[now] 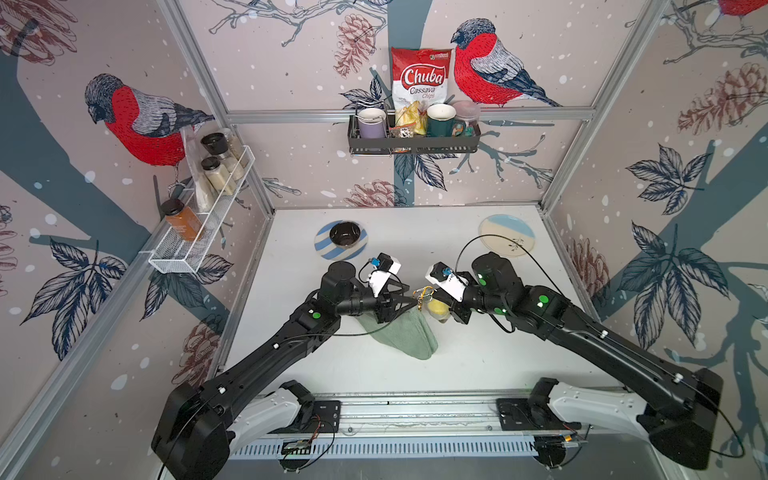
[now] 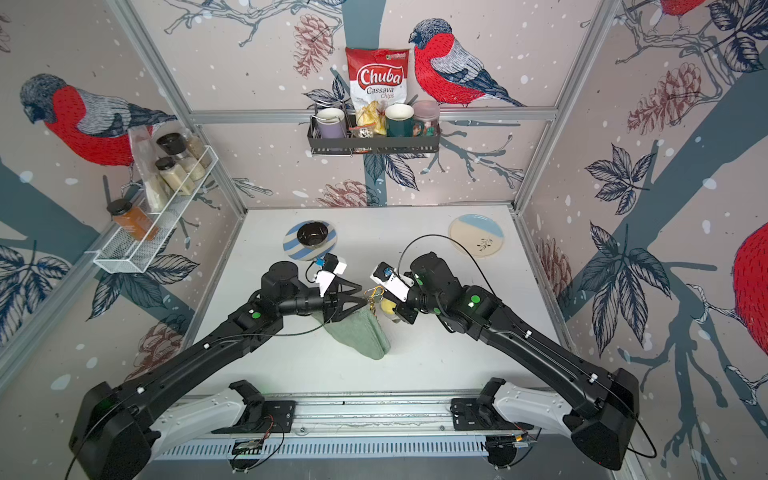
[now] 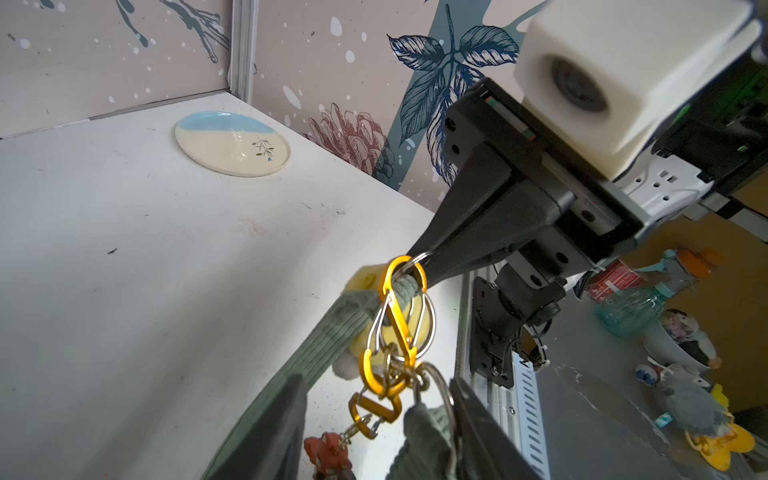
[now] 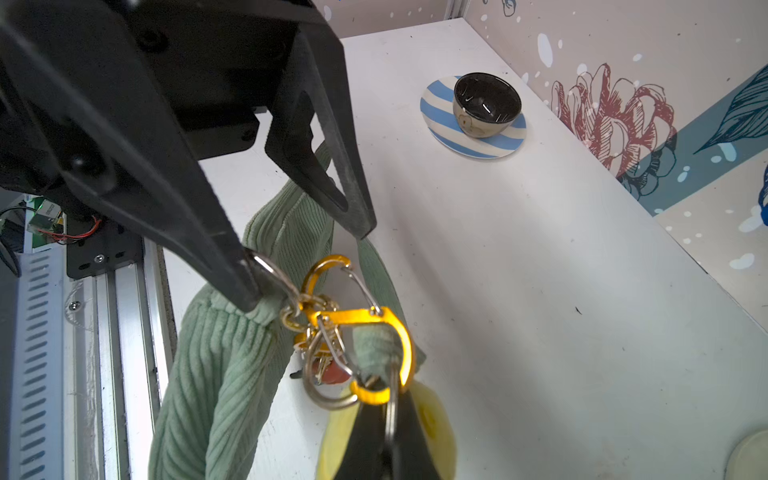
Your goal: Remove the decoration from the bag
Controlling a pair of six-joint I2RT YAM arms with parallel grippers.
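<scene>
The green corduroy bag [image 1: 408, 336] hangs between the grippers over the table, with gold carabiners [image 3: 400, 320] and metal rings at its strap. A yellow plush decoration [image 4: 436, 432] and a small red charm [image 3: 328, 454] dangle from them. My right gripper [image 2: 379, 289] is shut on a ring at the top of the carabiner chain, the plush partly hidden below it. My left gripper [image 2: 360, 297] is part open at the bag side, a ring and strap between or near its fingertips; whether it grips them I cannot tell.
A striped plate [image 4: 440, 120] with a dark bowl [image 4: 486, 104] stands at the back left, a pale plate [image 3: 232, 144] at the back right. The tabletop around is clear. A basket [image 1: 416, 144] and a wire shelf [image 1: 172, 260] hang on the walls.
</scene>
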